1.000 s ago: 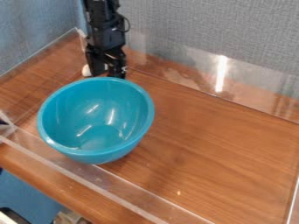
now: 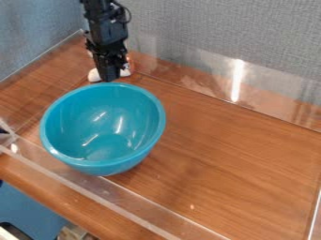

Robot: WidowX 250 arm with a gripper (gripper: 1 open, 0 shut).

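Observation:
A large teal bowl [image 2: 103, 141] sits on the wooden table at the left of the camera view. Just behind its far rim, my black gripper [image 2: 109, 73] reaches down from the top, shut, with its tips low near the table. A small white object [image 2: 96, 75] lies behind or beside the fingers, partly hidden by them; whether it touches them I cannot tell.
Bare wooden table [image 2: 232, 164] fills the right and front right. A grey wall and a clear plastic edge run along the back, with a blue wall at the left.
My gripper has shifted slightly to the left, and its upper part leans further left. The bowl has not moved.

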